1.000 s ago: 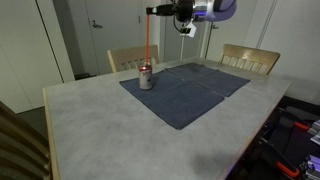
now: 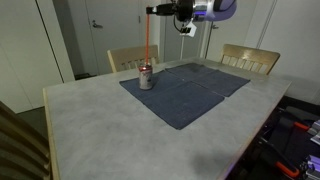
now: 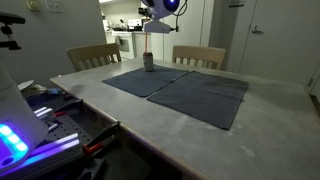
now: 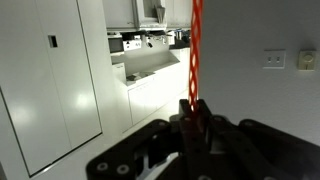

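A long, thin orange-red stick (image 2: 147, 38) stands nearly upright, with my gripper (image 2: 150, 11) shut on its upper part. Its lower end meets the top of a small can-like container (image 2: 146, 78); whether it reaches inside or only touches the rim, I cannot tell. The container (image 3: 148, 63) stands upright on the table in the second exterior view too, below the gripper. From the wrist, the stick (image 4: 196, 50) runs up out of the dark fingertips to the top edge of the view, and the container is out of sight.
Dark grey mats (image 2: 185, 95) lie flat on the pale table (image 2: 95, 130), one partly under the container. Wooden chairs (image 2: 127, 58) stand at the far side. The near left of the table is bare.
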